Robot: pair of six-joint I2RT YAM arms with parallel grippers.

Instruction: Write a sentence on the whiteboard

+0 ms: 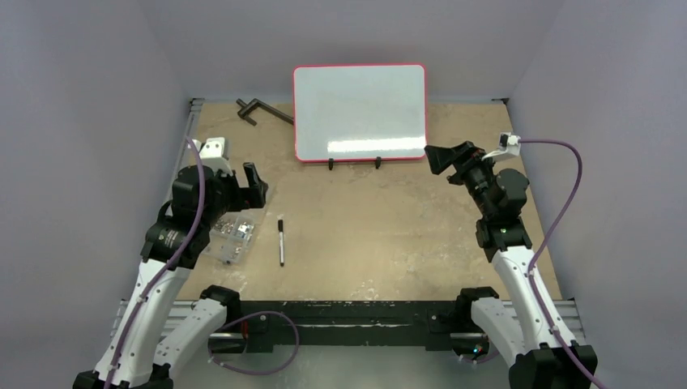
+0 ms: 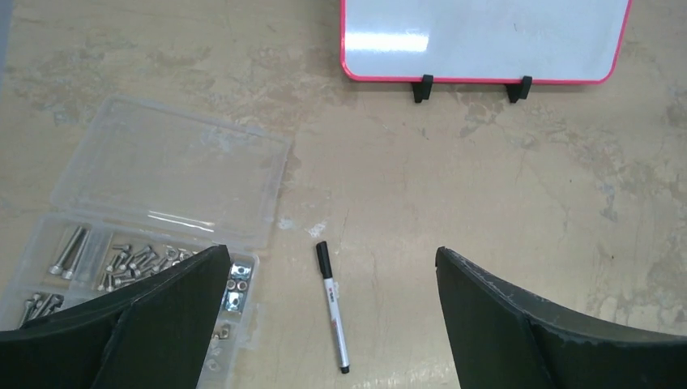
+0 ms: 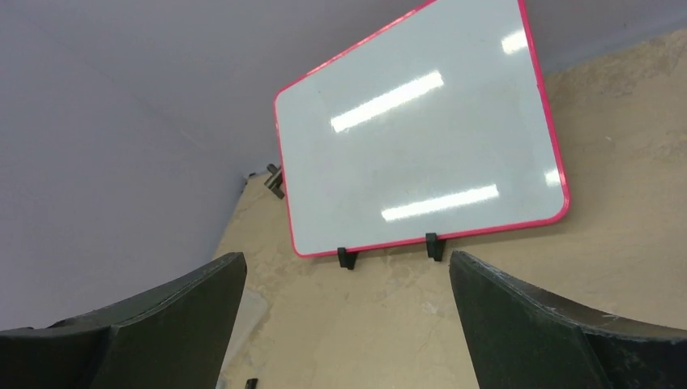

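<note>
A blank whiteboard (image 1: 360, 109) with a pink-red rim leans on small black stands at the back middle of the table. The marker (image 1: 281, 242), white with a black cap, lies on the table left of the middle, cap end toward the board. In the left wrist view the same marker (image 2: 333, 312) shows below and between the wide-apart fingers. My left gripper (image 1: 258, 187) is open above the table, behind and left of the marker, holding nothing. Open and empty too, my right gripper (image 1: 437, 160) hangs by the board's lower right corner; the board (image 3: 421, 121) fills much of its view.
A clear plastic box (image 2: 247, 324) of screws and nuts sits left of the marker, its lid (image 2: 174, 170) folded back. A dark metal bracket (image 1: 259, 109) is behind, left of the board. The table's middle and right are bare.
</note>
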